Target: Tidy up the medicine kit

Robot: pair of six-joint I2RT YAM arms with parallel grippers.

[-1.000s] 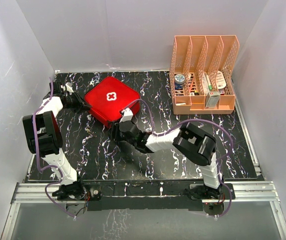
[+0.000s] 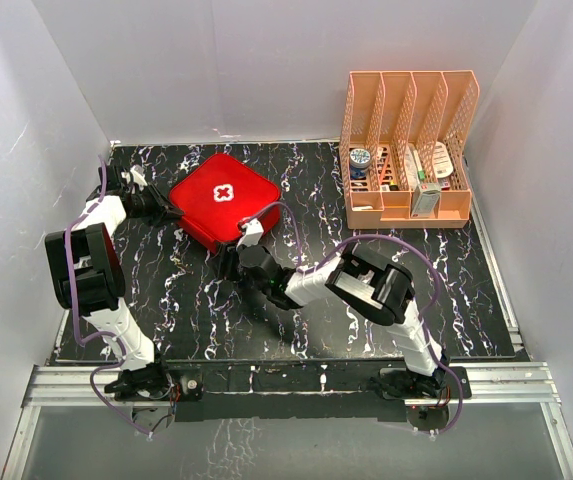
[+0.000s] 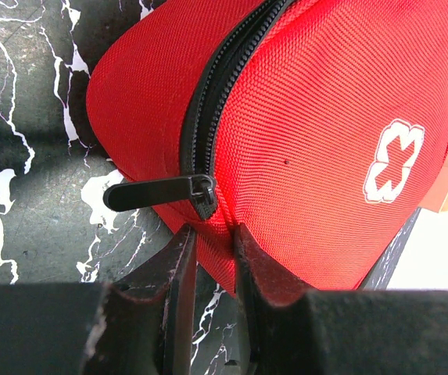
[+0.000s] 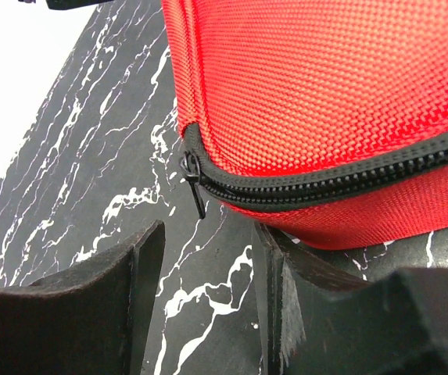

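Observation:
A red zippered medicine kit [image 2: 223,192] with a white cross lies on the dark marble table. At its left end my left gripper has its fingers against the red fabric just below the black zipper [image 3: 227,70]; how far they are closed on it is unclear. My right gripper stands open at the kit's near right corner, with nothing seen between its fingers. The zipper pull [image 4: 194,180] hangs just beyond and above those fingertips.
An orange organizer [image 2: 396,212] with compartments holding a jar [image 2: 360,158], boxes and other small items stands at the back right. The near right of the table is clear. Walls enclose the sides and back.
My right arm's elbow has shifted slightly left over the last second, its gripper staying near the kit's corner. The kit and left arm look unchanged in the top view.

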